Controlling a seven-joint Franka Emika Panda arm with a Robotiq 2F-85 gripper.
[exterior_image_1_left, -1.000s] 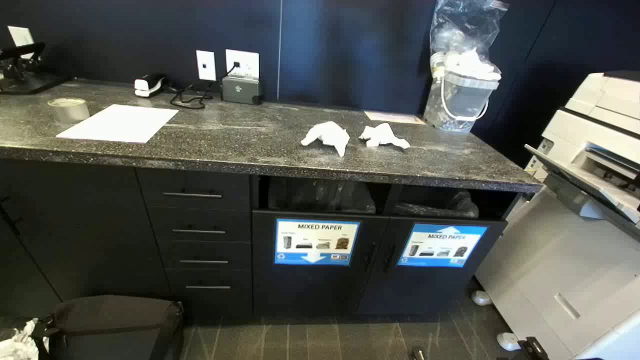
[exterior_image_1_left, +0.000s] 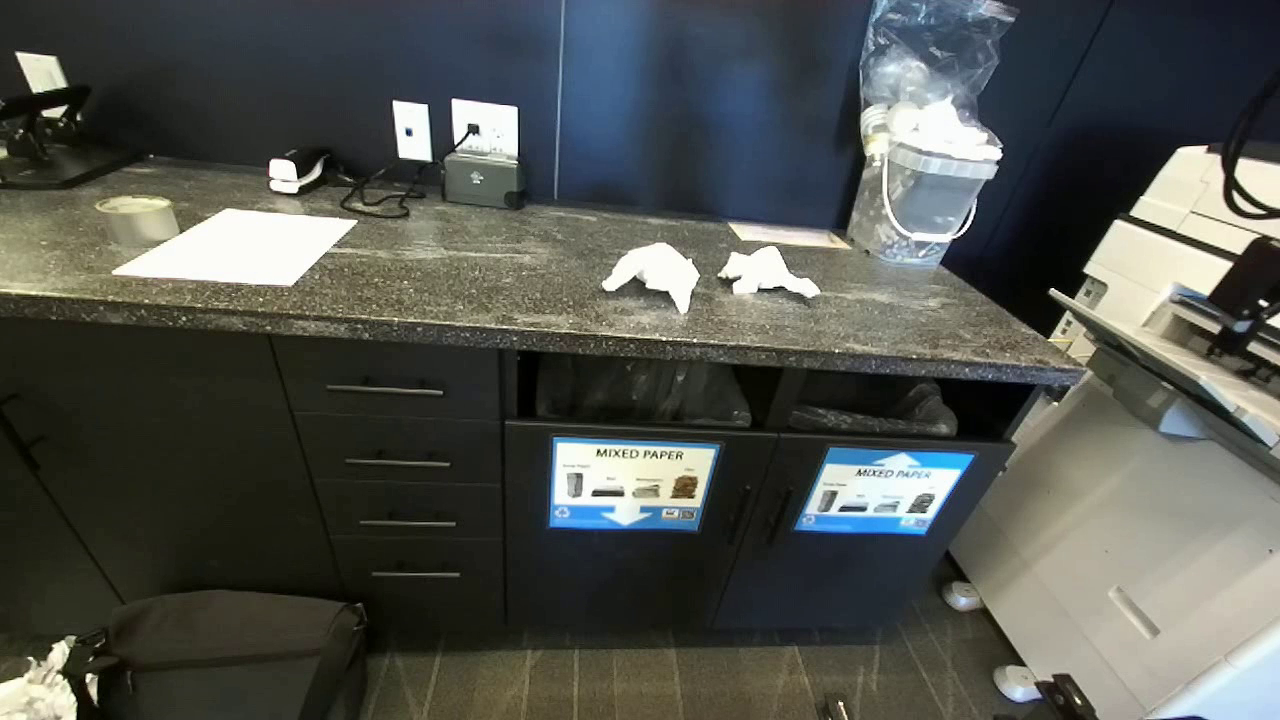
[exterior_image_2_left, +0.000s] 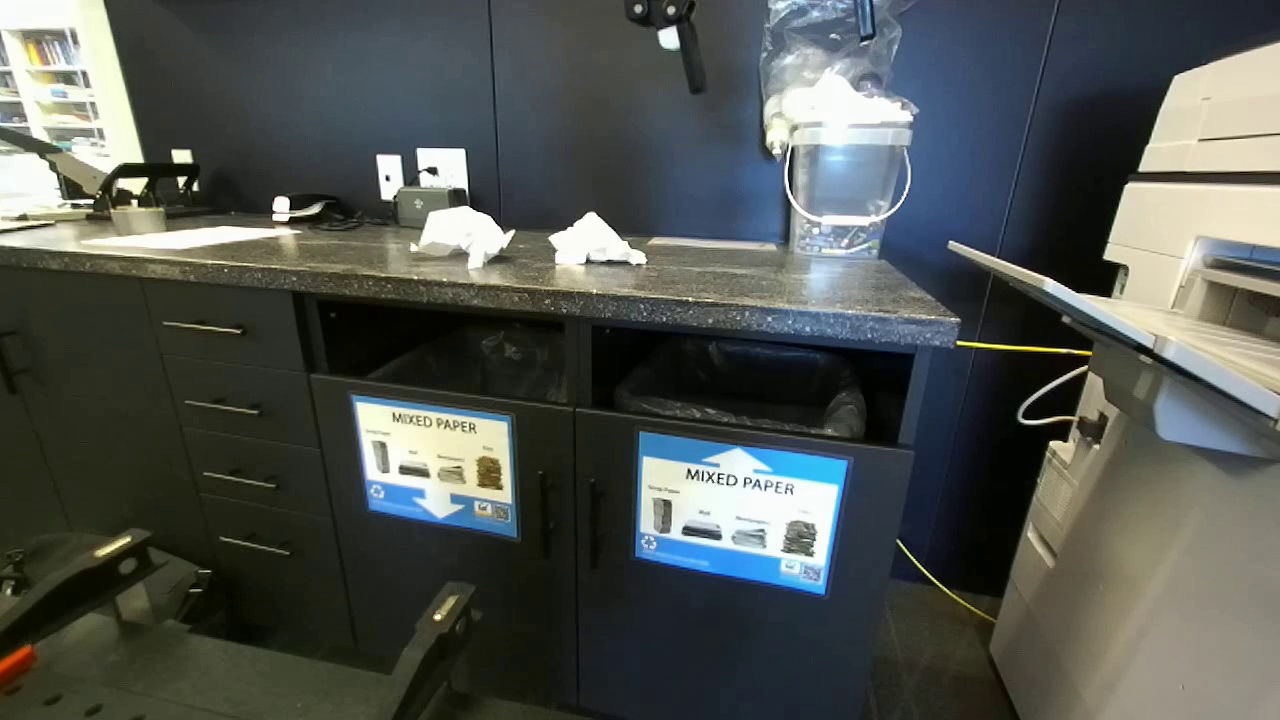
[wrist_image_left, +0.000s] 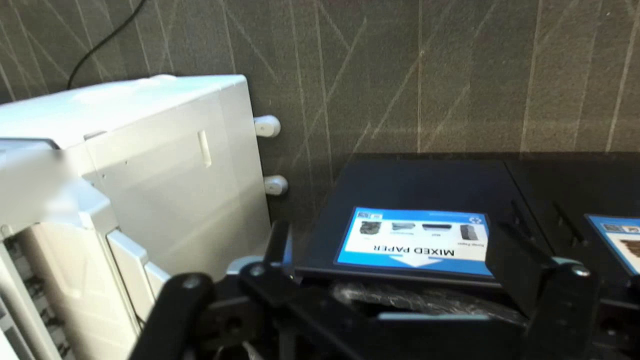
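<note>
Two crumpled white papers lie apart on the dark speckled counter (exterior_image_1_left: 480, 282): the left paper (exterior_image_1_left: 657, 274) and the right paper (exterior_image_1_left: 764, 271). Both also show in exterior view 2, the left paper (exterior_image_2_left: 464, 234) and the right paper (exterior_image_2_left: 591, 240). My gripper is open, its black fingers wide apart and nothing between them. Its fingertips hang at the top of exterior view 2, in front of the wall and well above the counter. Past them, the wrist view takes in a bin door's sign (wrist_image_left: 414, 241) upside down, but no crumpled paper.
A clear bucket (exterior_image_1_left: 918, 198) with a plastic bag stands at the counter's back right. Below are two bin openings, the left opening (exterior_image_2_left: 444, 360) and right opening (exterior_image_2_left: 744, 384). A white sheet (exterior_image_1_left: 240, 247) and tape roll (exterior_image_1_left: 137, 222) lie left. A large printer (exterior_image_1_left: 1116, 516) stands right.
A black part of my arm has come into exterior view 1 at the right edge, in front of the printer. Both crumpled papers lie where they were.
</note>
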